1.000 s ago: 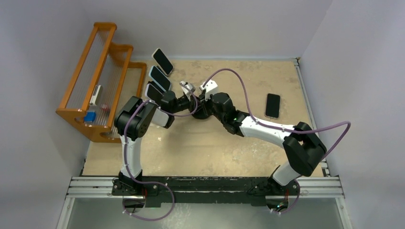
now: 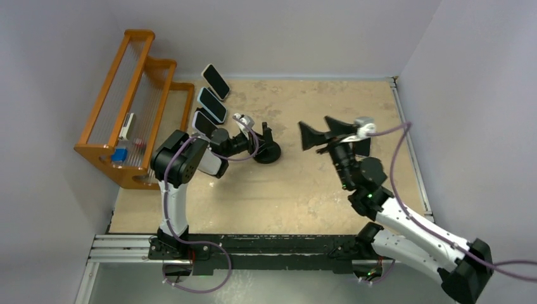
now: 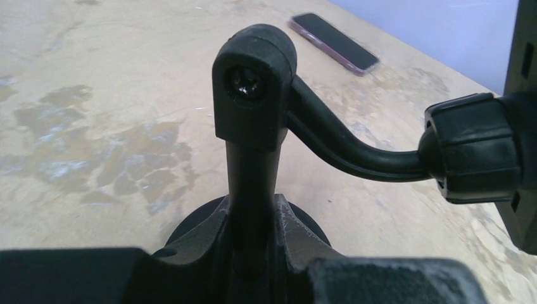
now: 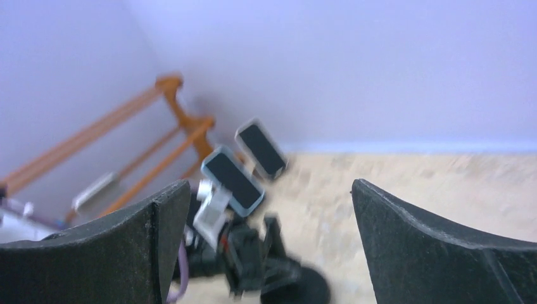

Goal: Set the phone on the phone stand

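The black phone stand (image 2: 268, 152) is at mid-table, its post (image 3: 252, 177) upright with an arm curving to a holder at the right. My left gripper has its fingers closed in around the lower post, just above the round base; whether they grip firmly is hard to tell. My right gripper (image 2: 322, 133), blurred in the top view, is raised right of the stand, open with nothing between its fingers. The phone (image 3: 334, 41) lies flat at the table's right, partly hidden under the right arm in the top view.
Several phones on stands (image 2: 211, 104) stand left and behind. A wooden rack (image 2: 95, 150) fills the left side. The table's front middle (image 2: 291, 202) is clear; walls bound the back and sides.
My right gripper has left the stand, moving right toward where the phone lies, and its fingers now stand spread. The left gripper has shifted slightly toward the front and left.
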